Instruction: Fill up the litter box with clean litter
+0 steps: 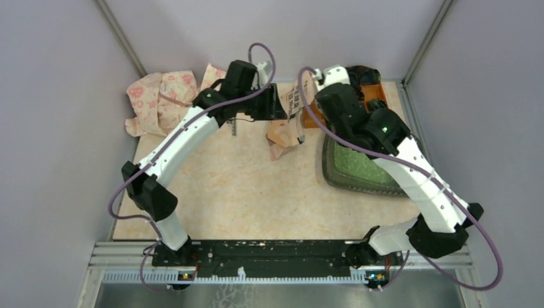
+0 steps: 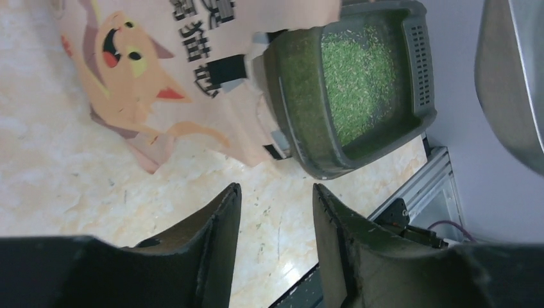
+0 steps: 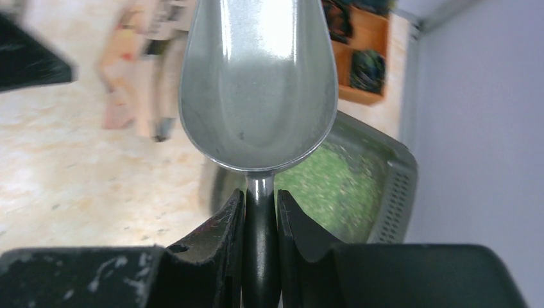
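Observation:
A grey scoop [image 3: 256, 83] has its dark handle in my right gripper, raised over the green litter box [image 3: 394, 192]; its bowl looks empty. In the left wrist view the box holds green granules. The printed paper litter bag [image 2: 160, 77] stands on the table left of the box, partly crumpled. My left gripper hangs near the bag, its fingers apart with nothing between them.
An orange divided tray [image 3: 365, 96] with dark bags sits at the back right. Pink printed bags [image 1: 160, 102] lie at the back left. The front middle of the table [image 1: 237, 199] is clear.

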